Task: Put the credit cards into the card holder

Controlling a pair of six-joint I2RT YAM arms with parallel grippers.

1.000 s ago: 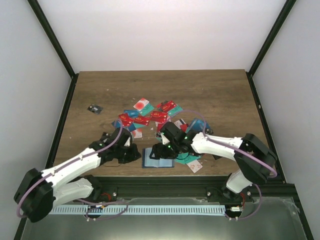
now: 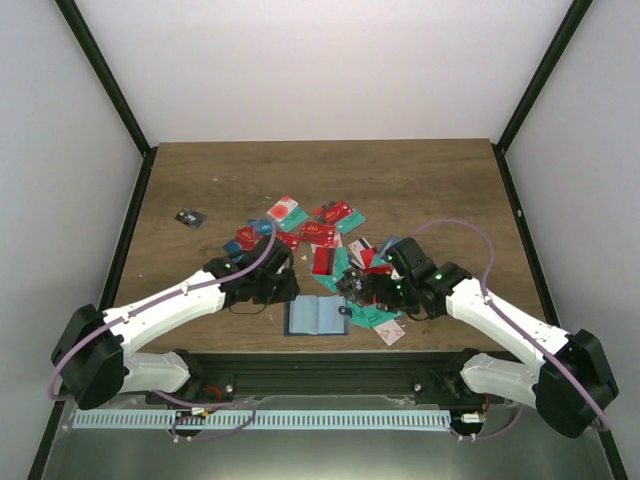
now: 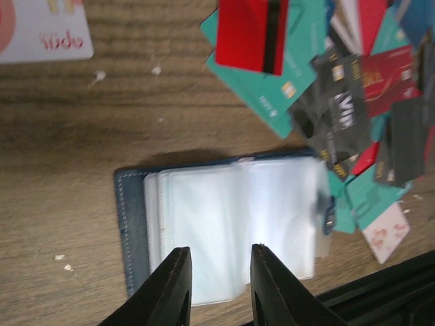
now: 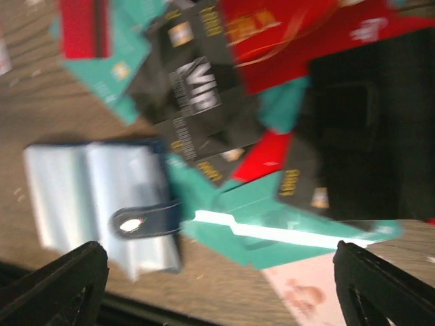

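The card holder (image 2: 318, 315) lies open on the table near its front edge, with clear pale sleeves and a dark blue cover. Its sleeves (image 3: 204, 224) look empty in the left wrist view, and its snap strap (image 4: 146, 221) shows in the right wrist view. Just above it, my left gripper is part open, nothing between its fingers. My right gripper stands wide open and empty above the cards right of the holder. Beneath it lie black VIP cards (image 4: 204, 88) and green cards (image 4: 251, 224). A red card (image 3: 253, 34) rests on green cards behind the holder.
More red cards (image 2: 318, 233) and blue ones are scattered behind the holder, overlapping. A lone dark card (image 2: 190, 217) lies at the far left. A pale pink card (image 2: 390, 332) sits near the front edge. Bare wood stretches across the back.
From above the holder, my right arm has moved right, over the cards. The left gripper came in rightward and slightly farther back over the table. The holder has not moved.
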